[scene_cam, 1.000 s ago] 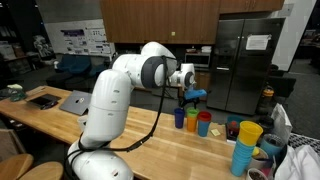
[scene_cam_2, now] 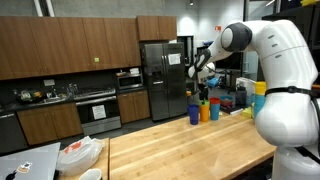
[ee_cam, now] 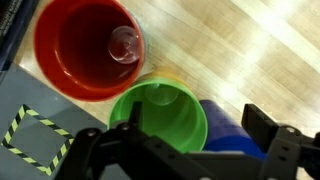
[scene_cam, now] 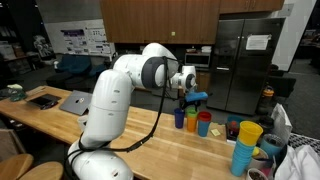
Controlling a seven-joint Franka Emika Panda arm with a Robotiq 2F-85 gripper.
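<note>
Three cups stand close together on the wooden table: a blue cup (scene_cam: 179,119), an orange cup with a green one (scene_cam: 191,118) in its top, and a red cup (scene_cam: 204,124). Seen from above in the wrist view, the green cup (ee_cam: 165,115) lies below and between my open gripper's (ee_cam: 195,138) fingers, its rim overlapped by the left finger. Beside it are the red cup (ee_cam: 88,45), with a clear round thing inside, and the blue cup (ee_cam: 232,130), partly hidden by the gripper. Nothing shows gripped.
Stacked blue and yellow cups (scene_cam: 243,150) stand at the table's right, among other cups and containers. A white bag (scene_cam_2: 80,154) lies at the opposite end. Much of the wooden table (scene_cam_2: 180,150) is bare.
</note>
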